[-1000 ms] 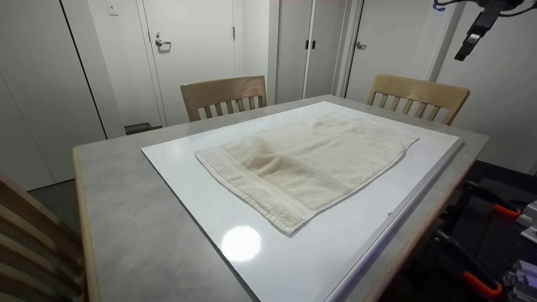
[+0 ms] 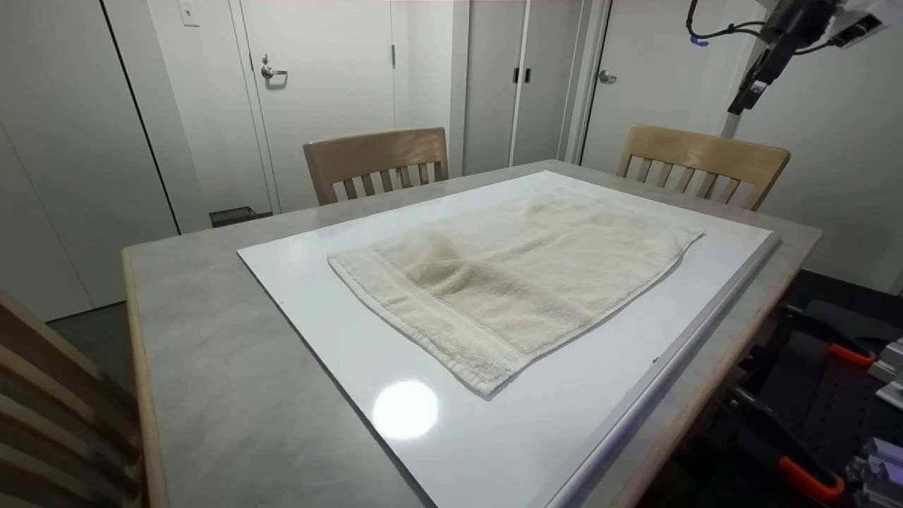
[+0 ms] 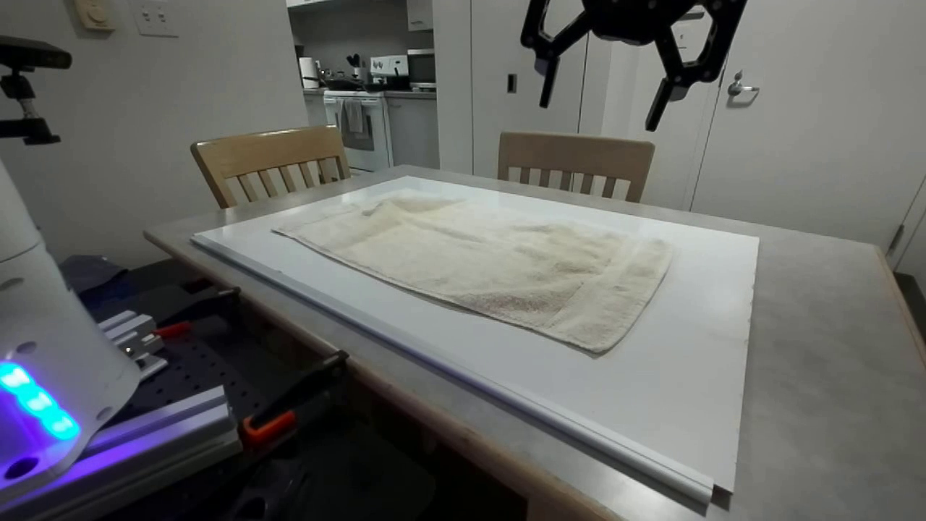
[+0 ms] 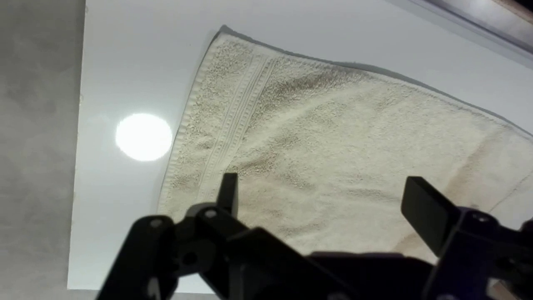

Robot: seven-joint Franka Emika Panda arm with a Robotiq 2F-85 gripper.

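A cream towel lies spread out on a white board, with low wrinkles toward one end and a woven band along its short edge. Seen from the other side, the towel is mostly flat, its near corner resting on the board. My gripper hangs well above the table, its two fingers wide apart and nothing between them. In the wrist view the open gripper is over the towel, whose banded end and one corner show; my own fingers cover part of the cloth.
The white board covers much of the grey table and has a raised strip along one long side. Wooden chairs stand around the table. Clamps with orange handles sit by the robot's base. Bare board surrounds the towel.
In exterior view 1 the gripper has shifted left and slightly lower, and more of the arm has come into sight. The towel lies as before.
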